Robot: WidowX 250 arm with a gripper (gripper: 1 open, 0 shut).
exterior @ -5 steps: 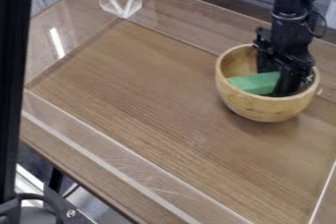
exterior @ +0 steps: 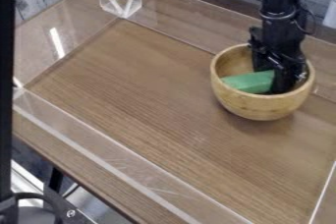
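A round wooden bowl point(exterior: 262, 107) stands on the right side of the table, holding a green object point(exterior: 250, 84). The black gripper point(exterior: 278, 76) reaches down from the top right into the bowl, its lower end among the bowl's contents beside the green object. Its fingertips are hidden in dark shapes inside the bowl, so whether it is shut on the green object cannot be made out.
The wooden table point(exterior: 132, 110) is bare to the left and front of the bowl, bordered by clear plastic strips. A clear plastic bracket point(exterior: 118, 7) sits at the back left. A dark metal fixture point(exterior: 29, 210) is at the lower left.
The gripper and the bowl with the green object have shifted slightly to the left.
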